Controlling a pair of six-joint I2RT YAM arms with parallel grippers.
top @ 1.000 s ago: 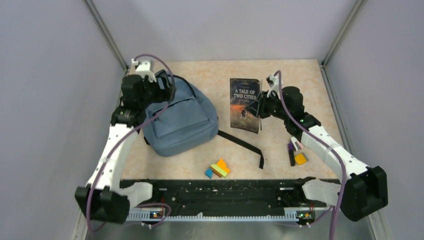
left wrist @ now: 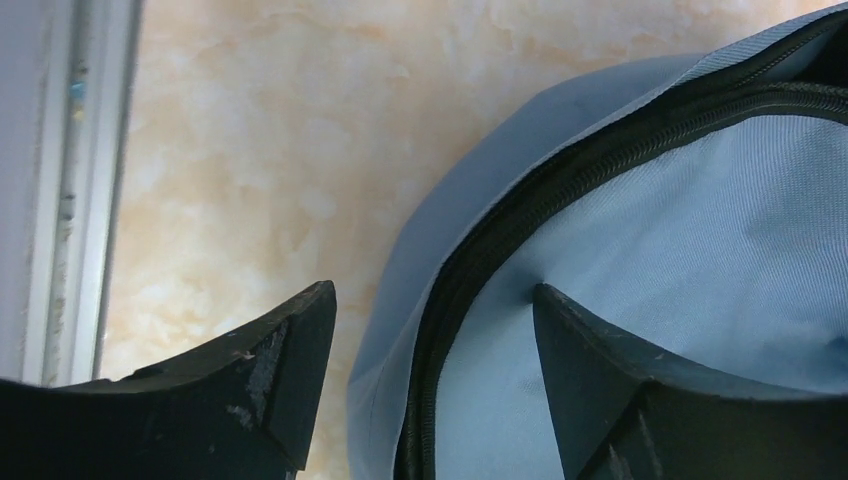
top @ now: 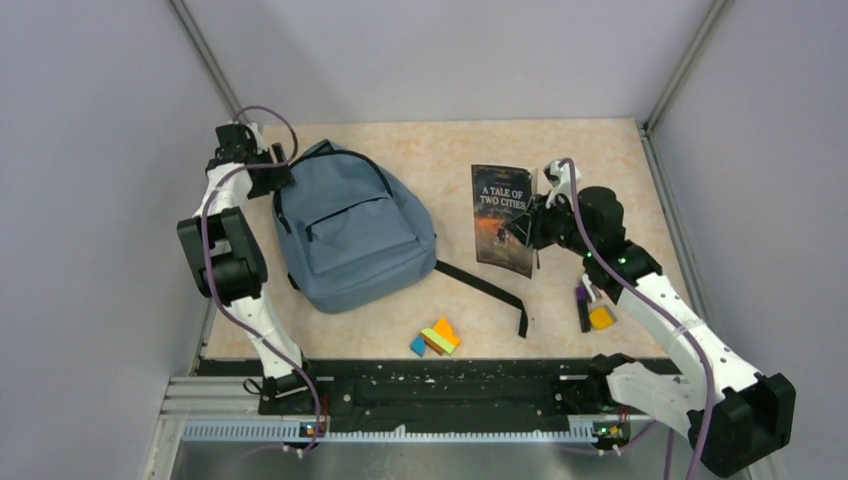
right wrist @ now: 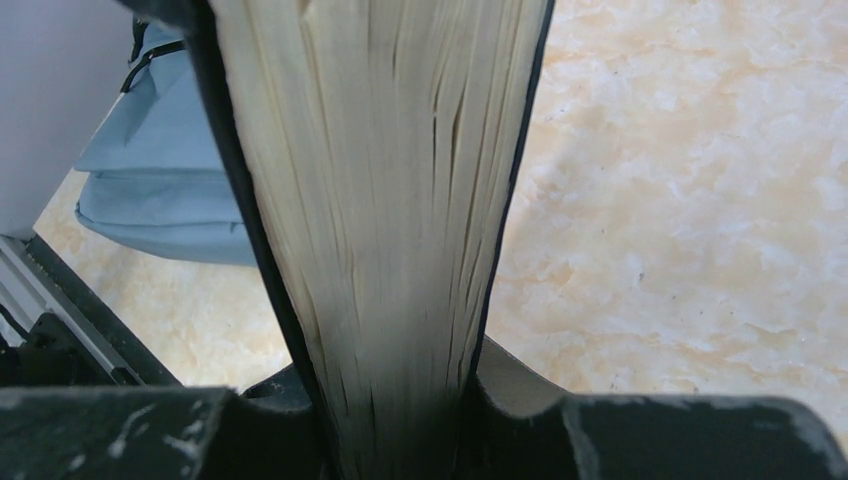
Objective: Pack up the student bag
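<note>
The blue-grey backpack [top: 360, 235] lies flat on the left half of the table. At its upper left edge is my left gripper [top: 285, 165]. In the left wrist view, its two fingers stand apart, one beyond the bag's outer edge and one over the fabric, with the black zipper edge [left wrist: 520, 215] running between them and no grip on it. My right gripper is shut on a thick book, "A Tale of Two Cities" [top: 495, 245], held over the table right of the bag. Its pages [right wrist: 385, 200] fill the middle of the right wrist view.
Orange, blue and green pieces [top: 437, 337] lie near the front edge. A black strap [top: 480, 285] trails from the bag to the right. Small stationery items and a yellow block [top: 602, 317] rest at the right front. Bare tabletop [top: 430, 150] shows behind the bag.
My left arm has moved left and lowered, from over the bag's upper part to its upper left edge. The right gripper, with the book, has shifted slightly right and toward the front.
</note>
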